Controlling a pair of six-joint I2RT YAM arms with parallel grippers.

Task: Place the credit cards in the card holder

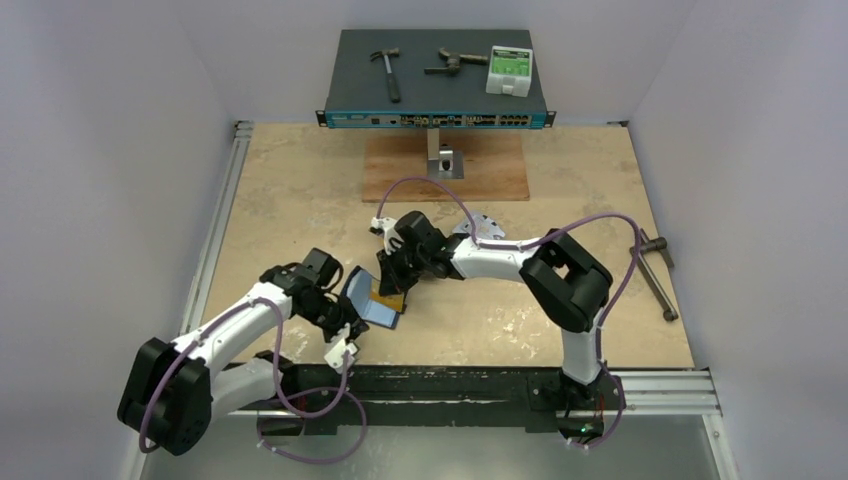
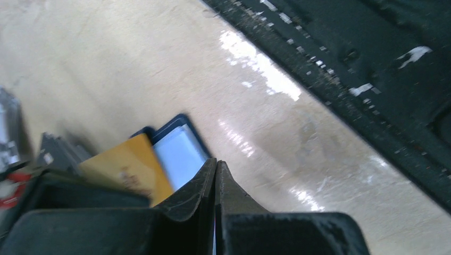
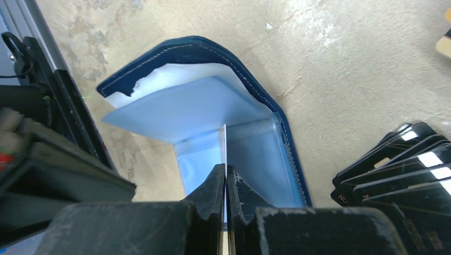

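A dark-blue card holder with light-blue pockets lies open near the table's front, one pocket sheet standing up. My right gripper is shut on a thin credit card, seen edge-on in its own wrist view. That card's gold face shows in the left wrist view, over the holder; whether its lower edge is inside a pocket I cannot tell. At the holder's left side, my left gripper is shut, nothing visible between its fingers. Several black cards lie fanned beside the holder.
At the back, a network device carries hammers and a small green-and-white box. Another hammer lies by the right wall. The dark front edge is close to the holder. Table space at centre right is bare.
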